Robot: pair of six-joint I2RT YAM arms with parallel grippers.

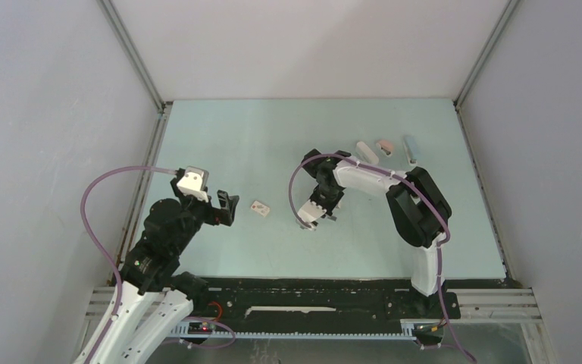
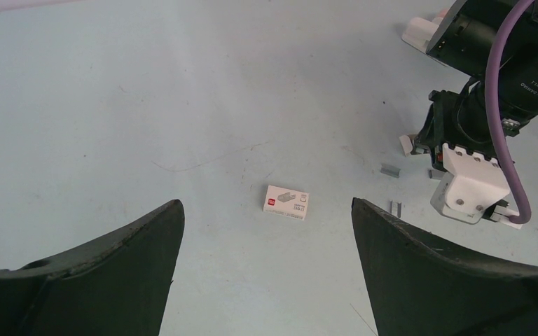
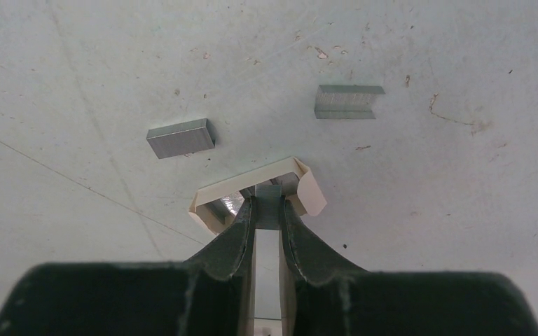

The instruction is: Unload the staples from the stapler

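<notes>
In the right wrist view my right gripper has its fingertips close against both sides of a small grey staple strip [image 3: 268, 199]. Beneath it lies an open pale staple box [image 3: 249, 180], with grey and shiny pieces inside, partly covered by the fingers. Two loose staple strips lie on the table beyond: one flat block [image 3: 182, 140] to the left, one channel-shaped piece [image 3: 349, 101] to the right. My left gripper [image 1: 229, 208] stands open and empty at the left side. No stapler can be clearly made out.
A small closed box [image 2: 286, 202] with a staple picture lies between the arms. At the back right are white [image 1: 366, 152], pink [image 1: 385, 147] and blue [image 1: 411, 149] objects, too small to identify. The left and back of the table [image 1: 220, 136] are otherwise free.
</notes>
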